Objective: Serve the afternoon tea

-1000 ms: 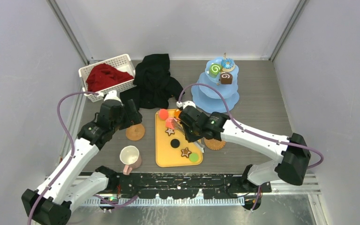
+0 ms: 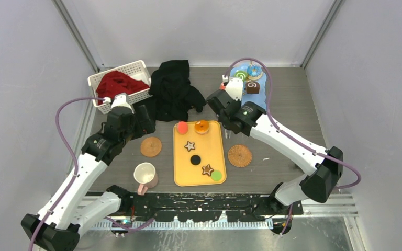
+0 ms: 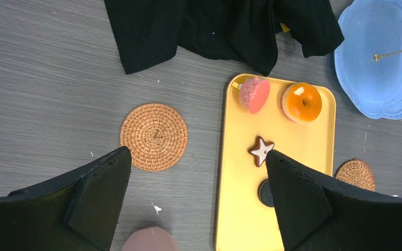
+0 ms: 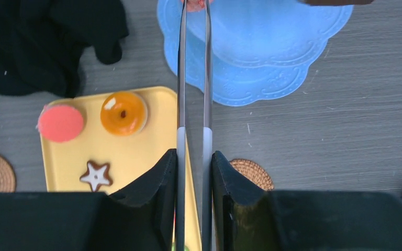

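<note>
My right gripper is shut on metal tongs, one finger against each long arm. A pink cake shows at the tongs' far end, cut off by the view's upper edge. From above, it sits at the left side of the blue tiered stand, partly behind the arm. A green swirl roll, a blue-topped cake and a chocolate roll rest on that stand. The yellow tray carries an orange doughnut, a pink-topped cake and several cookies. Apart from everything, my left gripper stays open and empty.
A mug stands left of the tray near the front edge. Woven coasters lie on both sides of it. Dark cloth and a white basket with red cloth fill the back left. Free table lies right of the stand.
The right arm has carried the tongs and pink cake from over the tray back and right to the stand. My left arm shifted slightly.
</note>
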